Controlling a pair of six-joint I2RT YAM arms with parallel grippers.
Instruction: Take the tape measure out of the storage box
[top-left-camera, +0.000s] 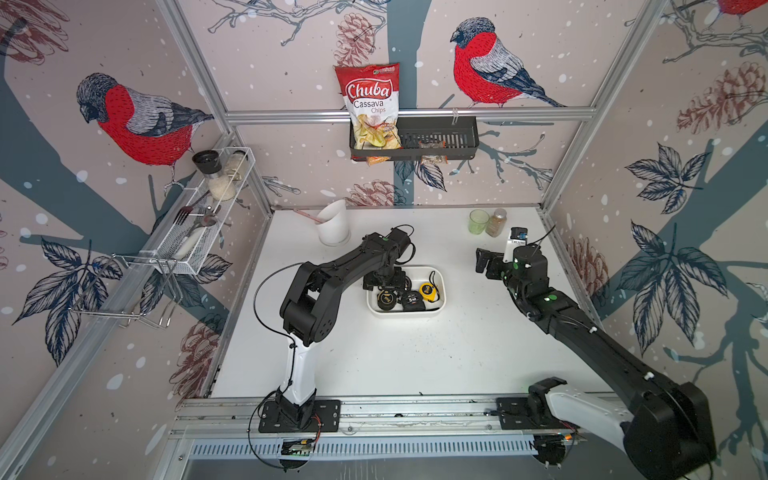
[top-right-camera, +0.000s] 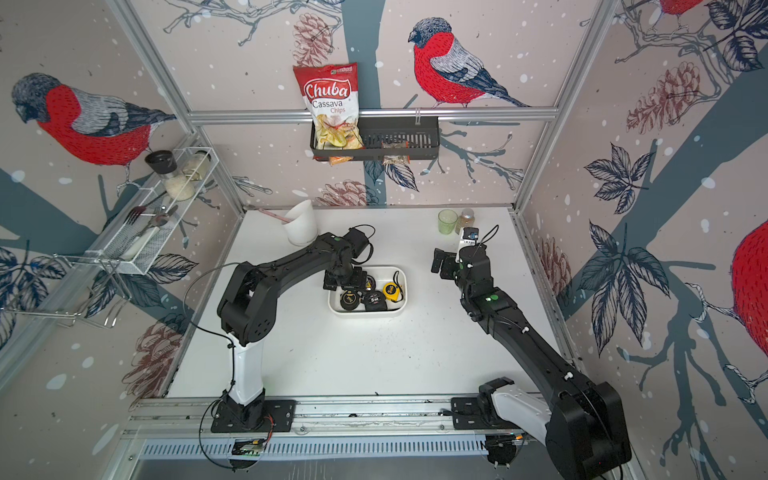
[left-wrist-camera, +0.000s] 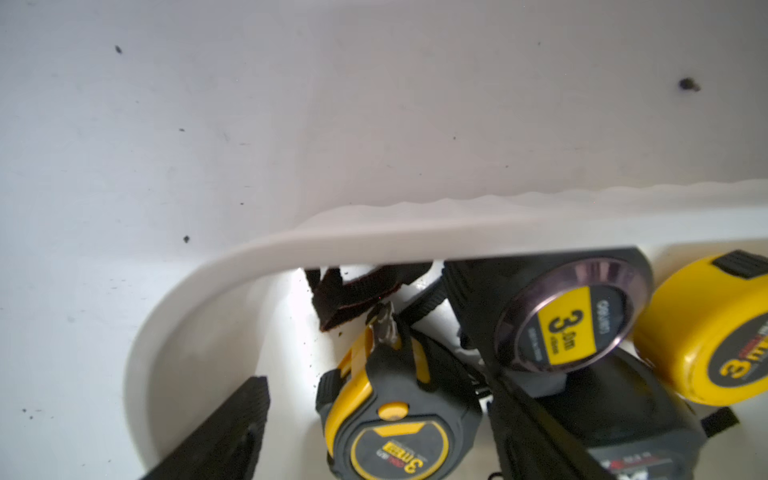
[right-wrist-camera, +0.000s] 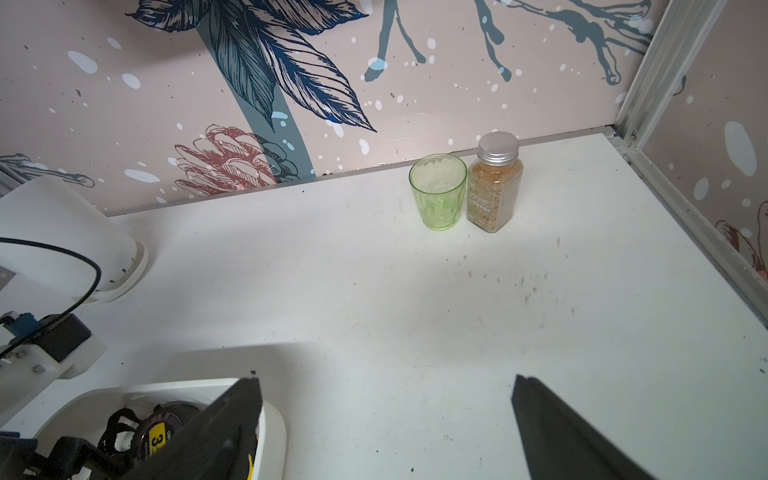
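Observation:
The white storage box (top-left-camera: 442, 308) stands mid-table with several tape measures in it. In the left wrist view these are a black-and-yellow one (left-wrist-camera: 400, 424), a black one with a purple ring (left-wrist-camera: 572, 316), a dark one (left-wrist-camera: 620, 408) and a yellow one (left-wrist-camera: 708, 332). My left gripper is over the box's left end, its fingers parted on either side of the black-and-yellow tape measure. The left finger is clear of it; contact on the right cannot be told. Off to the right of the box, my right gripper is open and empty.
At the back stand a white pot (top-left-camera: 333, 224), a green glass (top-left-camera: 478, 221) and a spice jar (top-left-camera: 497, 222). A wire shelf (top-left-camera: 192, 260) hangs at the left. The table's front and right parts are bare.

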